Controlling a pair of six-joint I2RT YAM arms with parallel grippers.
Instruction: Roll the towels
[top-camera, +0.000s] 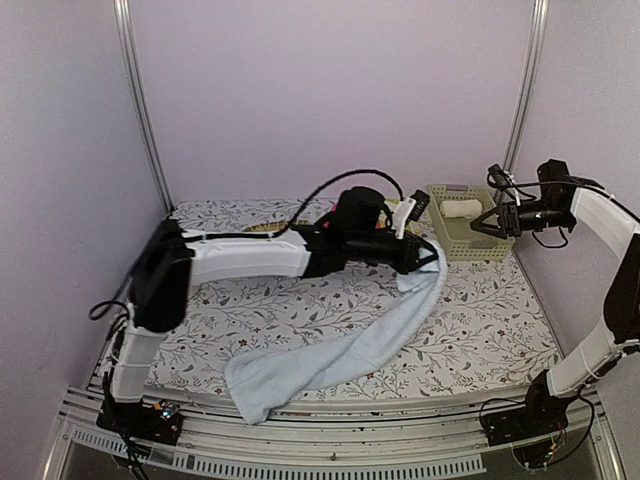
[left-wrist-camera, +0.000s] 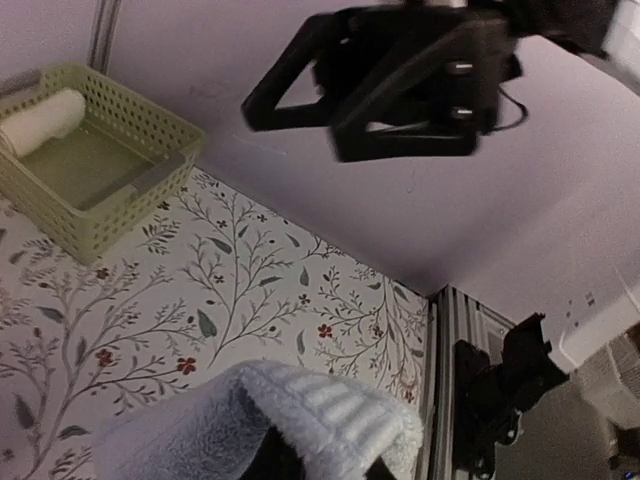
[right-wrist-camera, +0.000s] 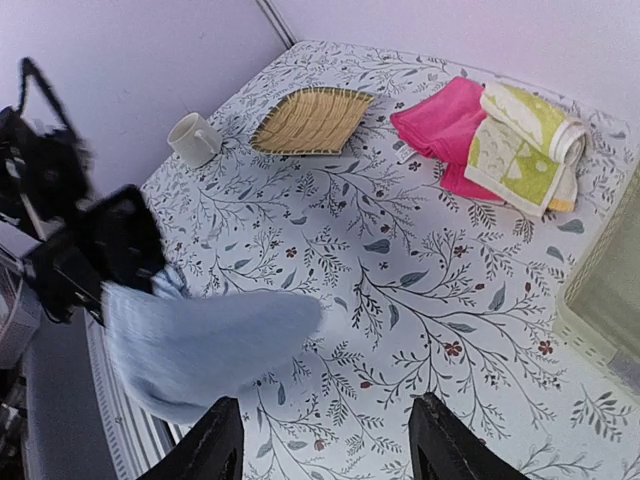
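A light blue towel (top-camera: 350, 350) stretches diagonally across the patterned table, its near end reaching the front edge. Its far end is raised at my left gripper (top-camera: 418, 262), right of the middle. In the left wrist view, bunched towel (left-wrist-camera: 330, 410) covers the space between that gripper's dark fingertips, which show only partly at the bottom edge; how firmly it is held is unclear. My right gripper (top-camera: 484, 226) hangs open and empty in front of the bin. In the right wrist view, its fingers (right-wrist-camera: 215, 445) are wide apart, with bare table between them.
At the back right stands a green bin (top-camera: 475, 251) holding a white roll (top-camera: 462, 208). Pink (right-wrist-camera: 440, 120) and yellow-green cloths (right-wrist-camera: 515, 160), a woven tray (right-wrist-camera: 310, 120) and a white mug (right-wrist-camera: 195, 140) sit toward the back and left. The table's right front is clear.
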